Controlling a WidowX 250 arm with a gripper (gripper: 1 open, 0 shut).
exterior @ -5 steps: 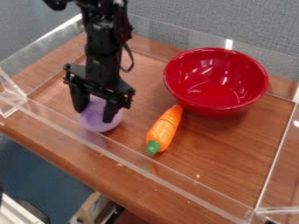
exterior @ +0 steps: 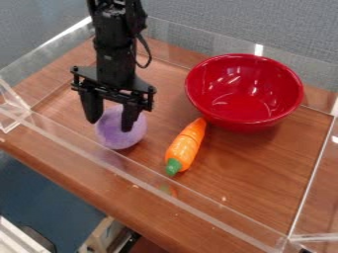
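The black gripper (exterior: 110, 115) hangs over a round purple object (exterior: 122, 136) on the wooden board at left of centre, its fingers apart just above and around the object's upper part; whether they touch it is unclear. An orange toy carrot (exterior: 185, 146) with a green top lies to the right, and a red bowl (exterior: 244, 91) stands at the back right.
Clear plastic walls (exterior: 172, 203) edge the wooden board (exterior: 244, 188). The board's front right is free, and there is some room at the back left.
The gripper has risen slightly, uncovering more of the purple object's top. The carrot and bowl have not moved.
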